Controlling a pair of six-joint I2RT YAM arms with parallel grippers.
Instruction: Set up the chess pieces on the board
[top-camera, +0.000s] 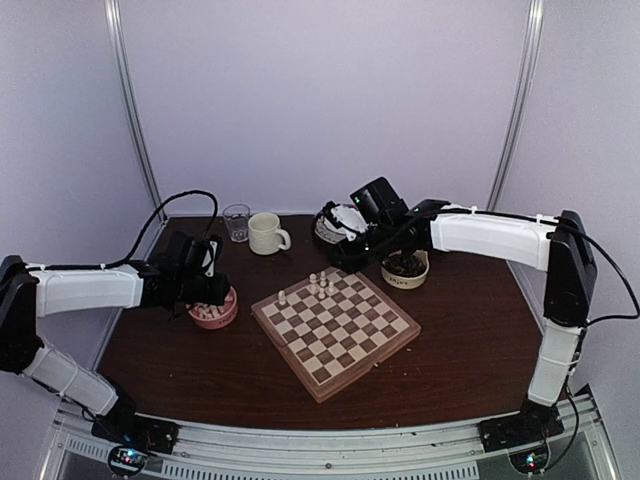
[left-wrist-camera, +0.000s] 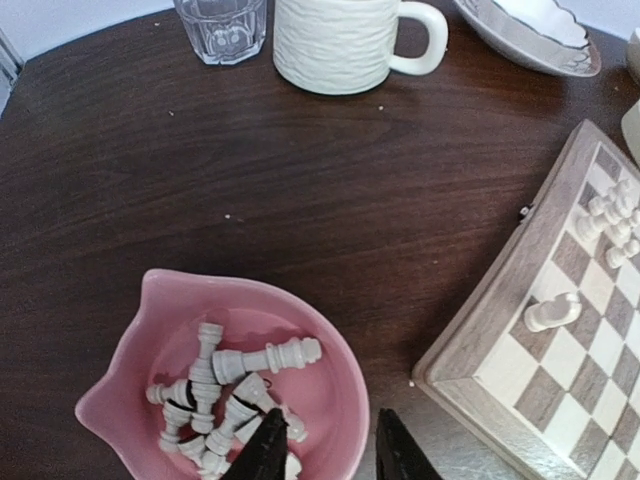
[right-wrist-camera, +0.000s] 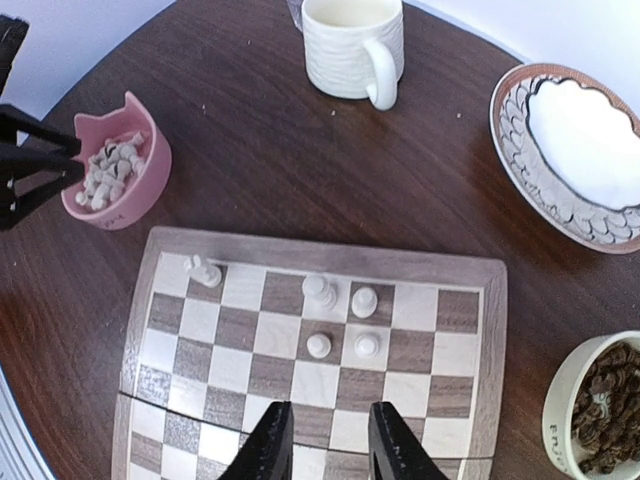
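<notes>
The chessboard (top-camera: 337, 330) lies in the middle of the table. Several white pieces stand in a cluster near its far edge; another white piece (left-wrist-camera: 553, 312) stands alone by the corner nearest the bowl. More white pieces (left-wrist-camera: 207, 378) lie jumbled in the pink bowl (left-wrist-camera: 300, 310) at the left. Over that bowl's right rim my left gripper is part open, with nothing seen between its fingers. My right gripper hangs above the board, its fingers parted and empty, beyond the cluster in the top view.
A cream bowl of dark pieces (right-wrist-camera: 605, 410) stands right of the board. Behind are a mug (top-camera: 265, 234), a glass (top-camera: 237, 222) and a patterned dish (right-wrist-camera: 560, 150). The table's front strip (top-camera: 210, 385) is clear.
</notes>
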